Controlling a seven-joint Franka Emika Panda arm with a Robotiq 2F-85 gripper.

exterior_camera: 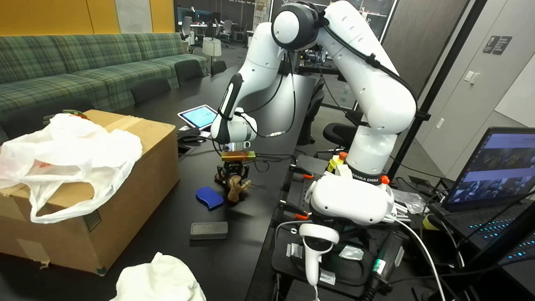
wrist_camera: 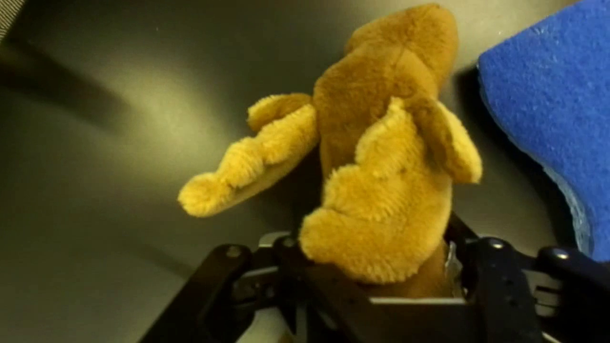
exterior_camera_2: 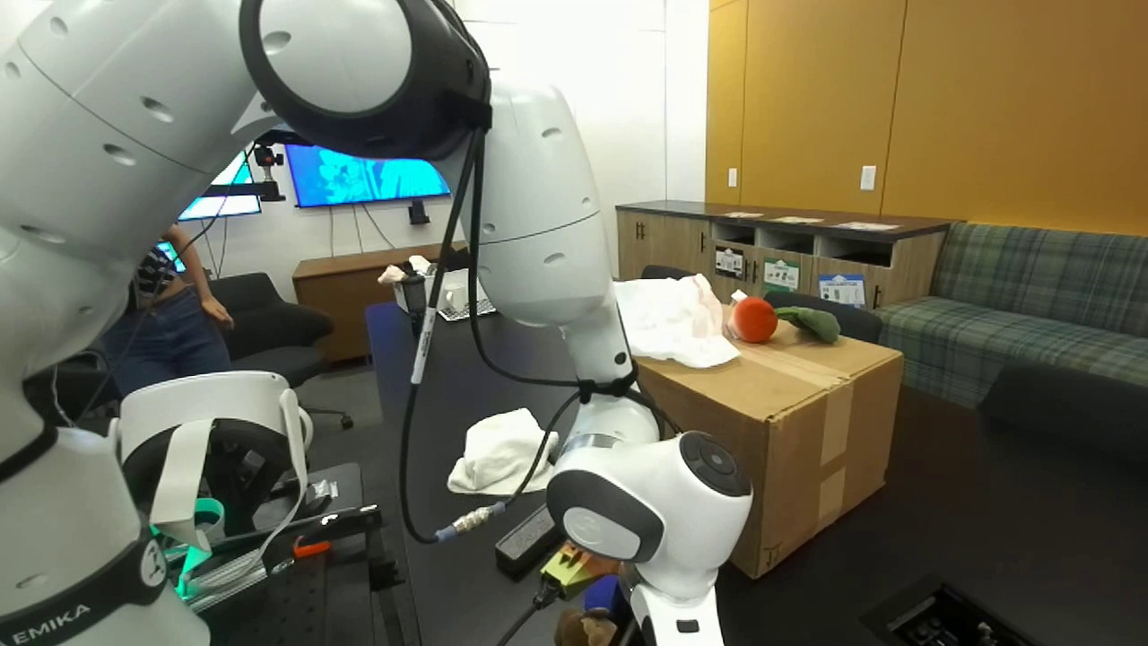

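Observation:
A brown plush toy (wrist_camera: 377, 85) with tan fuzzy limbs lies on the black table, its far end pointing up in the wrist view. My gripper is low over it, one finger to each side of its near part. The fingers stand part open and the plush fills most of the gap; how firmly they press on it cannot be seen. In exterior view 1 the gripper (exterior_camera: 233, 173) points down with the toy (exterior_camera: 234, 188) under it. Exterior view 2 shows only part of the toy (exterior_camera_2: 584, 628) at the bottom edge.
Close beside the toy lies a blue sponge-like block (exterior_camera: 209, 197), with a dark grey eraser-like block (exterior_camera: 208, 230) farther forward. A white cloth (exterior_camera: 159, 281) is at the front. The cardboard box (exterior_camera: 135, 200) bearing a plastic bag (exterior_camera: 75, 155) takes up the left side.

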